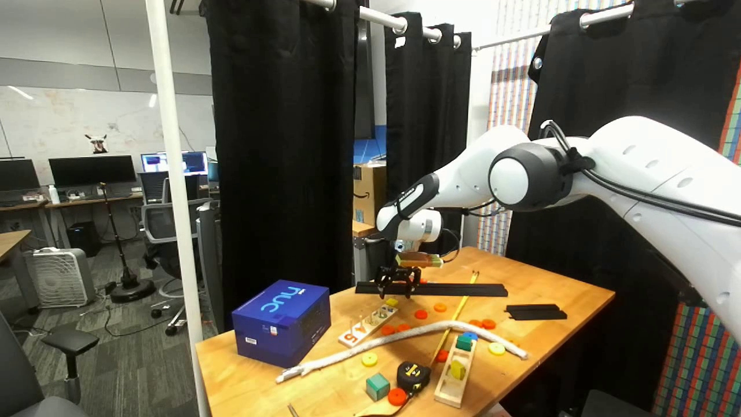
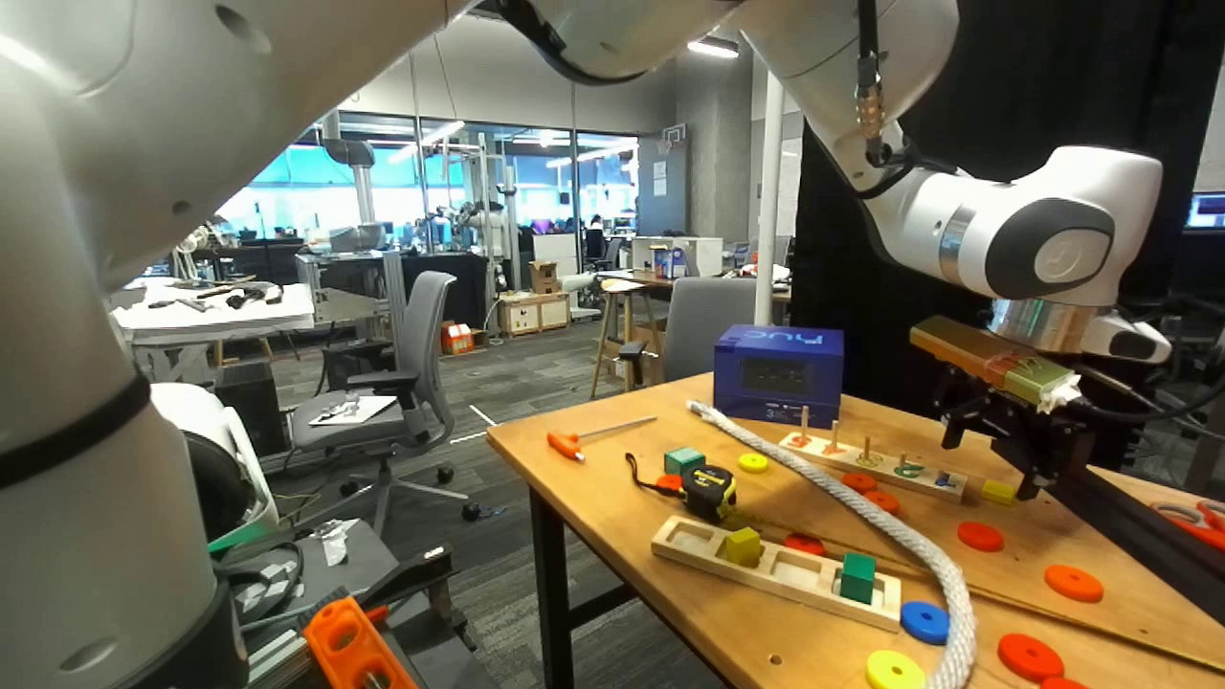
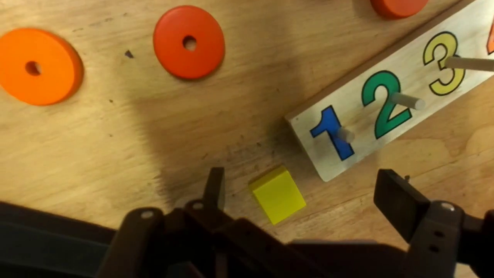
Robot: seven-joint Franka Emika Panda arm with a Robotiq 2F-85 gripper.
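A small yellow block [image 3: 279, 196] lies on the wooden table just off the "1" end of the numbered peg board [image 3: 342, 132]. In the wrist view it shows between my spread fingers, nearer the left one, touching neither. My gripper [image 1: 397, 291] is open and empty above the table, at the far end of the peg board in exterior view 1. From the other side, the yellow block [image 2: 999, 492] appears below and slightly left of the gripper [image 2: 990, 459]. The board's pegs carry no rings.
Red and orange rings [image 3: 188, 42] lie around the board. A white rope [image 2: 856, 505] curves across the table, near a wooden tray [image 2: 701, 544] holding a yellow and a green block. The blue box [image 2: 778, 374] stands behind the board; a long black strip [image 1: 444, 289] lies near the gripper.
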